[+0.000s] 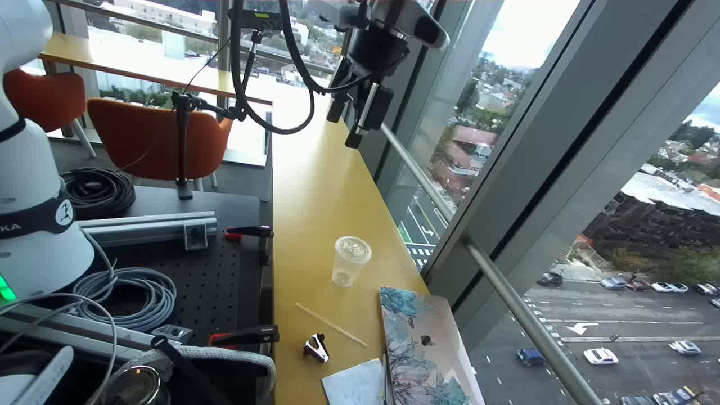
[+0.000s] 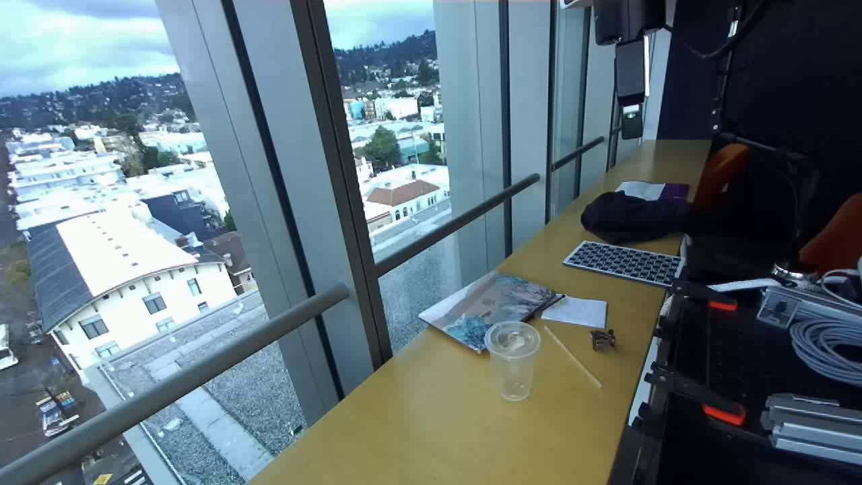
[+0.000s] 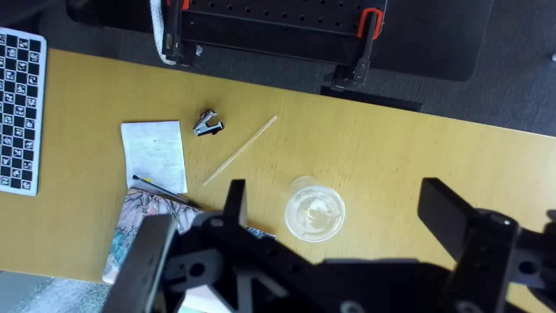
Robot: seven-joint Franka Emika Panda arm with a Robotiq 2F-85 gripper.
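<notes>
My gripper (image 1: 345, 134) hangs high over the yellow table, its fingers spread wide and empty. In the wrist view the gripper shows a finger on each side, with a clear plastic cup (image 3: 315, 214) far below, seen between them. That lidded cup (image 2: 514, 364) stands upright on the table, apart from the gripper. A thin pale straw (image 3: 239, 151) lies flat beside it. Close to the straw is a small staple remover (image 3: 208, 123). A white paper (image 3: 153, 151) lies near a dark pen (image 3: 161, 190) and a booklet with a floral picture (image 1: 428, 351).
A checkered board (image 2: 626, 263) and dark cloth (image 2: 634, 215) lie farther along the table (image 1: 317, 182). Clamps (image 1: 246, 336) sit along the black bench edge. A metal rail (image 1: 526, 314) and windows border the other side. The table beyond the cup is clear.
</notes>
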